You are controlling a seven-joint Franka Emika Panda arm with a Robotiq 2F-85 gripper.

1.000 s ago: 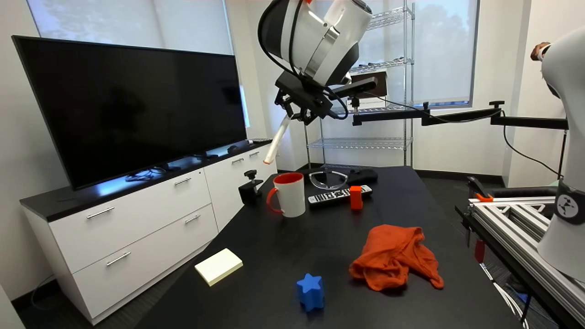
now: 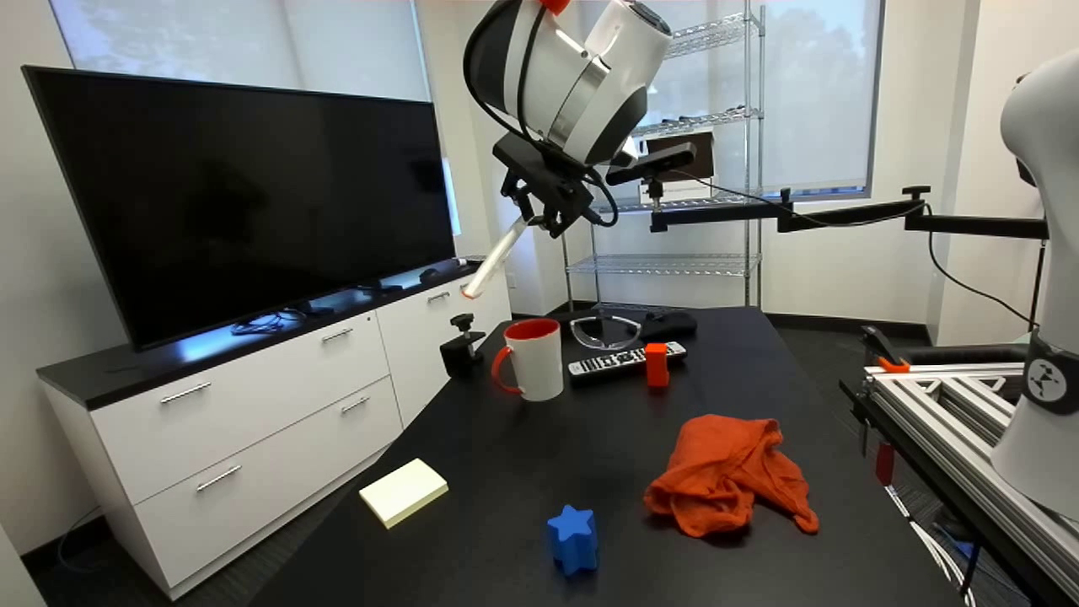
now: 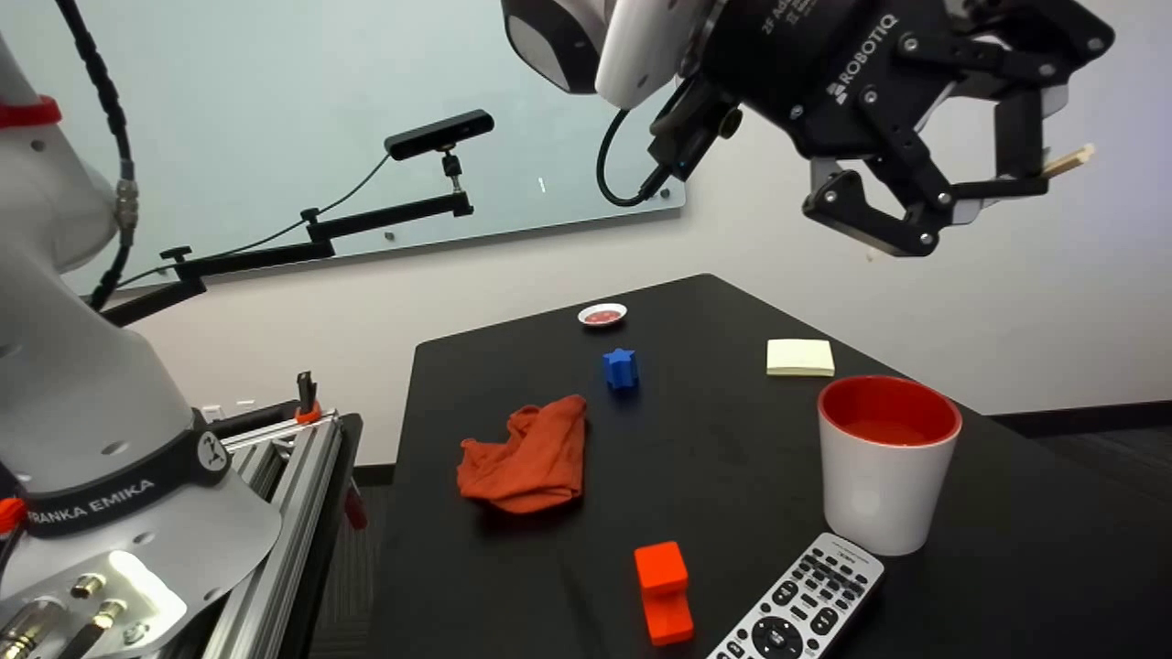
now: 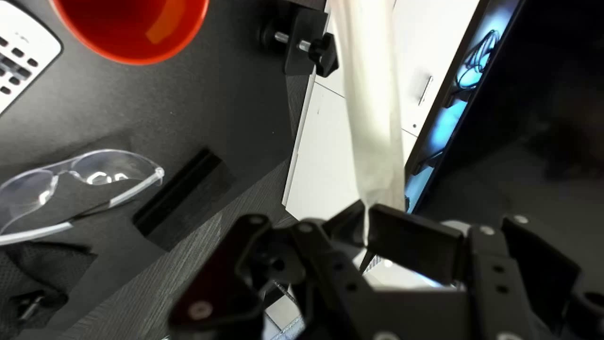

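High above the table, my gripper (image 2: pixel 537 216) is shut on a long, thin, whitish wrapper-like strip (image 2: pixel 496 260). The strip narrows where it passes between the fingertips in the wrist view, and its pale length (image 4: pixel 371 107) stretches away from them. What it is exactly, I cannot tell. Exterior view 2 shows the gripper (image 3: pixel 947 210) from the other side, with a short tan end (image 3: pixel 1068 161) poking out past one finger. Below stands a white mug (image 2: pixel 541 364) with a red inside and a red handle, upright; the strip's far end is up and left of it.
Around the mug are a remote (image 3: pixel 808 599), clear glasses (image 2: pixel 604 333) and an orange block (image 2: pixel 657 364). An orange cloth (image 2: pixel 723 475), blue star block (image 2: pixel 573 539), cream notepad (image 2: pixel 402 492) and small dish (image 3: pixel 602 315) lie spread out. A black clamp (image 2: pixel 462 347) grips the table edge.
My gripper has shifted left and slightly lower in exterior view 1, carrying the strip with it, so its tip is farther left of the mug. The objects on the table have not moved.
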